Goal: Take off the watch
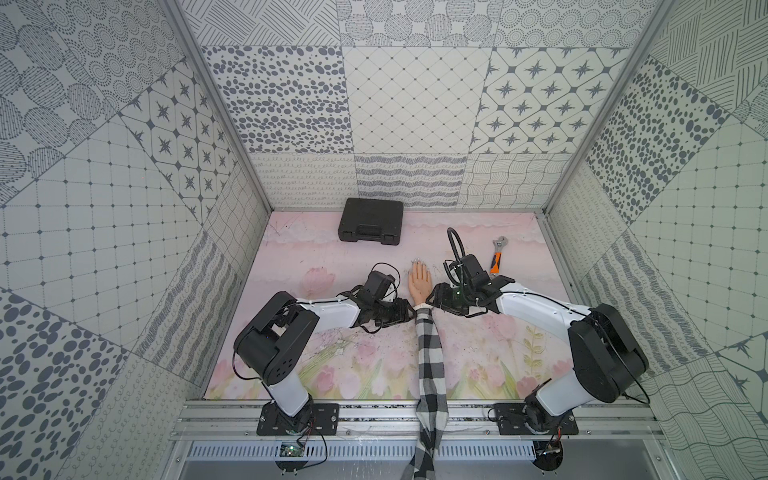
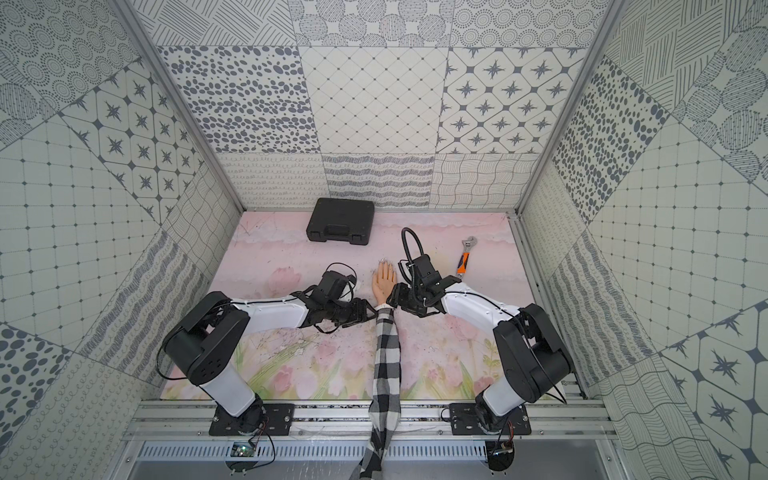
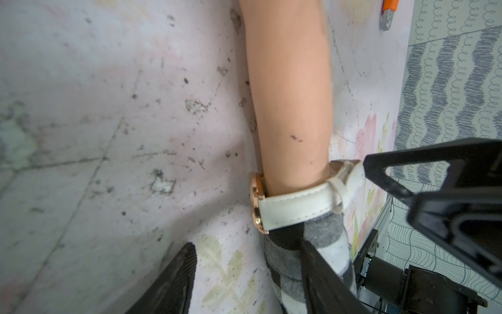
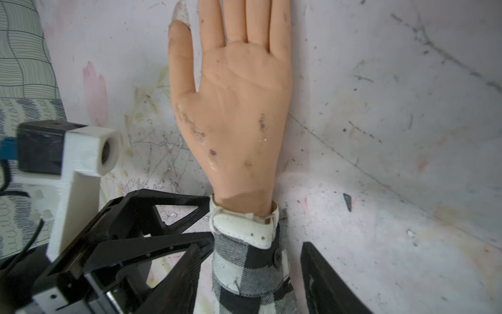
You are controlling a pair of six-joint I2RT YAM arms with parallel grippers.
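Note:
A watch with a white strap (image 4: 245, 226) and rose-gold case (image 3: 256, 203) is around the wrist of a palm-up mannequin hand (image 4: 240, 104), just above a checked sleeve (image 2: 387, 360). The buckled part of the strap faces up on the palm side. At the thumb side, the fingertips of my left gripper meet the edge of strap and sleeve; what lies between them is hidden. My right gripper is open on the little-finger side, its fingers (image 4: 326, 285) wide apart, nothing gripped. It reaches close to the strap in the left wrist view.
A black case (image 1: 371, 221) lies behind to the left, and an orange-handled wrench (image 1: 497, 254) behind to the right. Table (image 1: 308, 260) around the hand is otherwise clear.

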